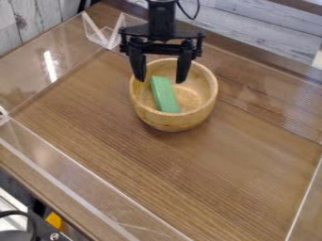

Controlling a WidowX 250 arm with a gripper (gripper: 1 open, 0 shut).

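Observation:
My black gripper (161, 66) hangs over the back part of a round tan wooden bowl (194, 106), its two fingers spread open at the left and right with nothing held between them. Inside the bowl, left of its middle, lies a green block (164, 95), reaching from near the bowl's back toward its front.
The brown wooden table (157, 179) is clear in front and at the right. Clear plastic edges run along the left side, with a small yellow object (55, 219) and a dark cable at the lower left. A pale wooden wall stands behind.

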